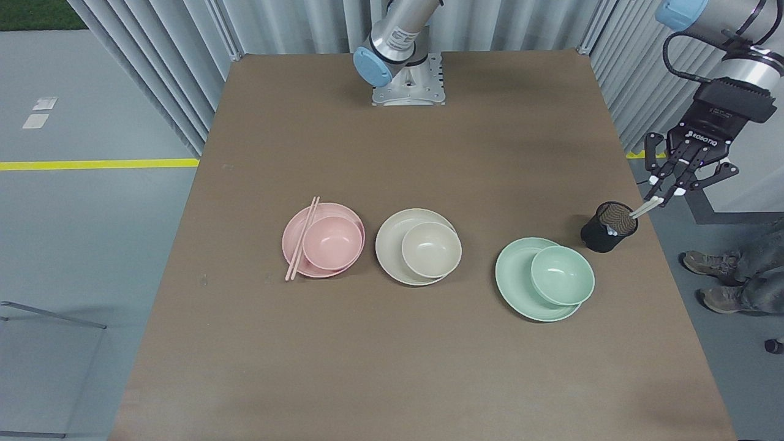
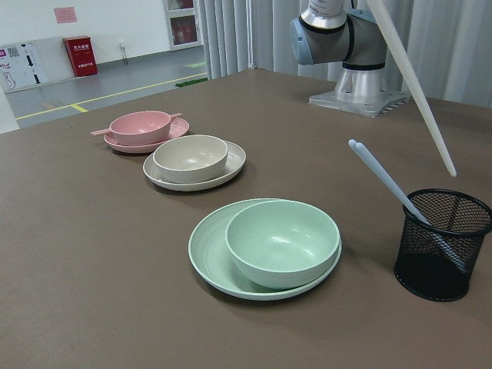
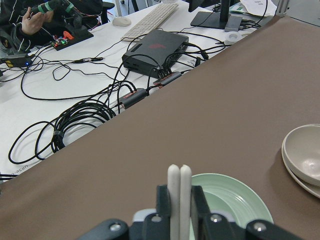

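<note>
The gripper is shut on a pair of white chopsticks, held tilted downward over the black mesh pen cup at the table's right edge. In the left view a white chopstick hangs above the cup, which holds a pale blue utensil. Nearby sit the mint bowl on its mint plate, then a cream bowl on a cream plate, then a pink bowl on a pink plate with pink chopsticks laid across its left side.
The robot's own arm stands at the table's back edge. The front and back middle of the brown table are clear. A white desk with cables, devices and a person appears beyond the table edge in the wrist view.
</note>
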